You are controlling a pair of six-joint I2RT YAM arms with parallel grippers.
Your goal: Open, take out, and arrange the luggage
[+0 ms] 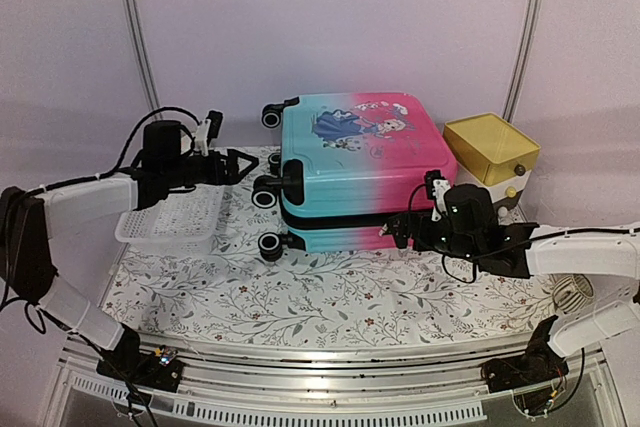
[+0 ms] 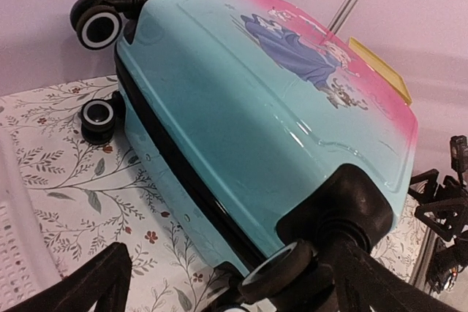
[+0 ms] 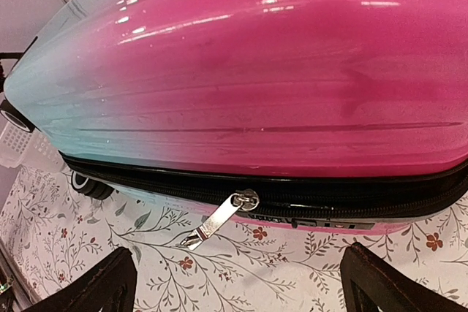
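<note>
A pink and turquoise suitcase (image 1: 360, 157) with a cartoon figure lies flat, wheels to the left. My left gripper (image 1: 235, 167) is open, raised left of it; in the left wrist view the wheels (image 2: 99, 28) and zip band show. My right gripper (image 1: 402, 230) stands open at the suitcase's front. In the right wrist view a silver zipper pull (image 3: 219, 217) hangs from the black zip (image 3: 329, 199), between and beyond the fingertips, with nothing seen held.
A white basket (image 1: 165, 227) is at the left, partly behind my left arm. A yellow-topped box (image 1: 485, 142) stands at the right. The patterned front surface (image 1: 330, 307) is clear.
</note>
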